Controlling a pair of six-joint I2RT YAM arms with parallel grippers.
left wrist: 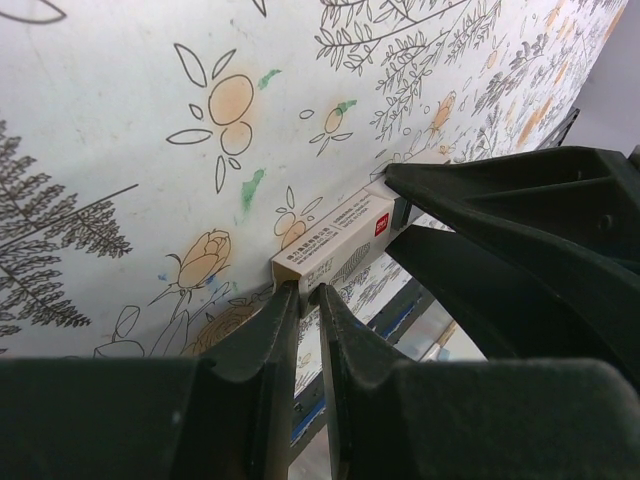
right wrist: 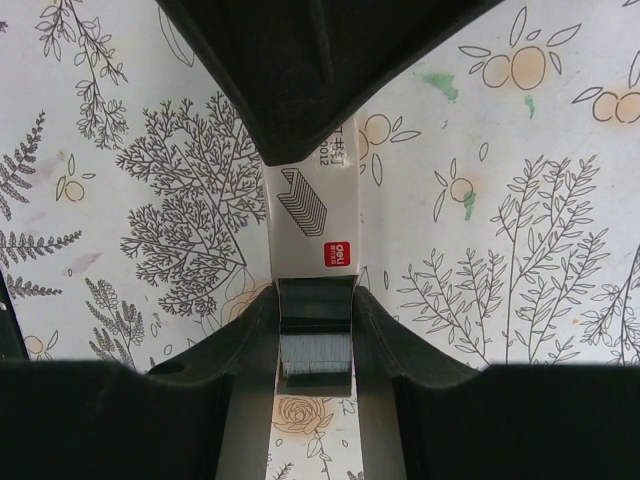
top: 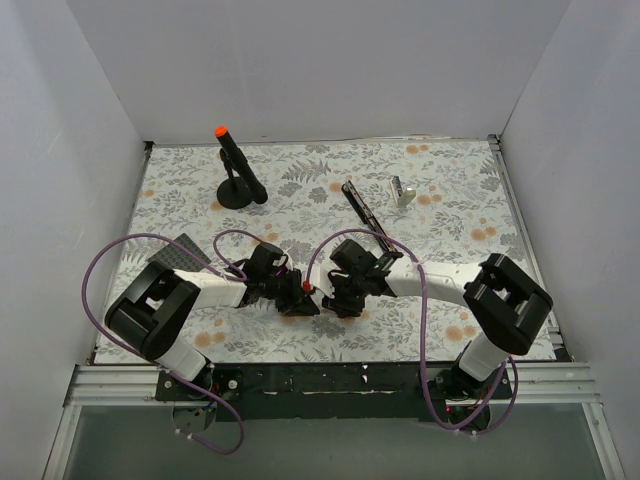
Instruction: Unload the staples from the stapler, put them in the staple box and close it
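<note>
A pale box of staples with a red deli label lies along the patterned table top, between the two grippers at the front middle. My left gripper is shut on its near end in the left wrist view, while my right gripper's dark fingers reach over its far part. In the right wrist view my right gripper is shut on the staple box's inner tray, where a row of silvery staples shows, and a large black part of the other arm covers the upper body. In the top view both grippers meet low at the center, mostly hiding the box of staples.
A black stand with an orange-tipped tube stands at back left, a long black bar behind the right arm, a small white object at back right, and a dark mat at left. The back middle is clear.
</note>
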